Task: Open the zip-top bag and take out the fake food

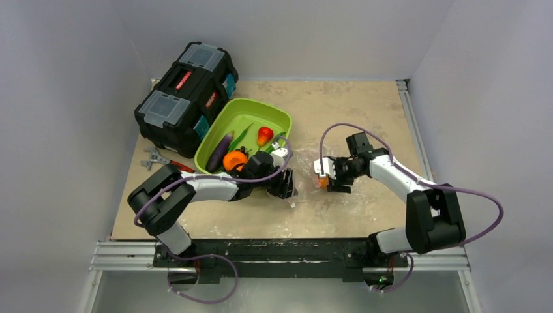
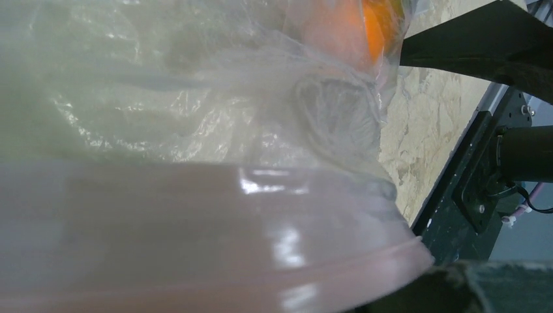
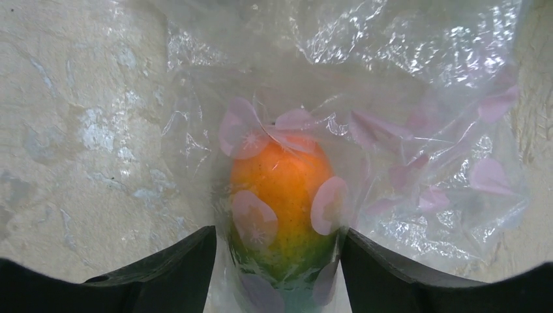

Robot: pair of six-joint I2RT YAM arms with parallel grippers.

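A clear zip top bag point(image 1: 306, 160) lies crumpled between my grippers. Its pinkish zip edge point(image 2: 215, 228) fills the lower left wrist view, very close to my left gripper point(image 1: 287, 186), which is part open; whether the edge sits between its fingers is unclear. An orange and green fake mango point(image 3: 283, 202) is inside the bag. My right gripper is part open over it, one finger on either side, the plastic in between.
A green bin point(image 1: 231, 117) with fake vegetables and fruit stands behind my left arm. A black toolbox point(image 1: 186, 98) and a wrench point(image 1: 179, 166) are at the left. The back right of the table is clear.
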